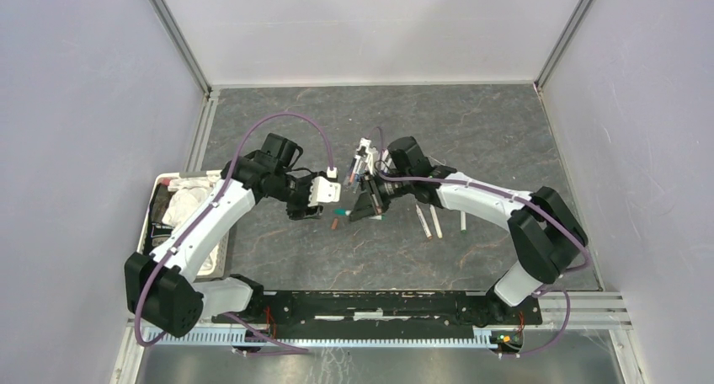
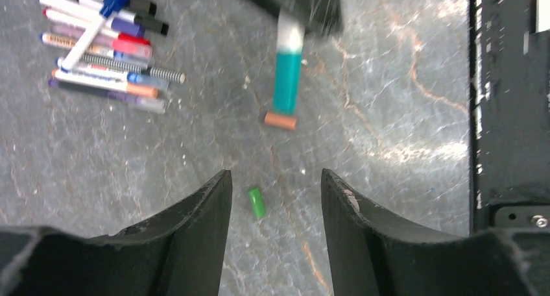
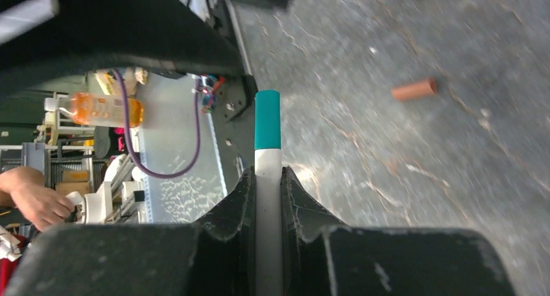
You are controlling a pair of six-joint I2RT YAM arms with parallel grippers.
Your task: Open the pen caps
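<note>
A white pen with a teal cap [image 3: 268,121] sits upright in the right wrist view, my right gripper shut on its white barrel. In the left wrist view it points toward my left gripper, which stands open with nothing between its fingers. An orange cap [image 2: 280,121] and a small green cap [image 2: 257,202] lie loose on the grey surface below.
A bunch of markers [image 2: 107,56] lies beside the grippers, and more pens [image 1: 434,221] lie to the right. A white basket [image 1: 221,251] with cloths is at the far left. The front of the surface is clear.
</note>
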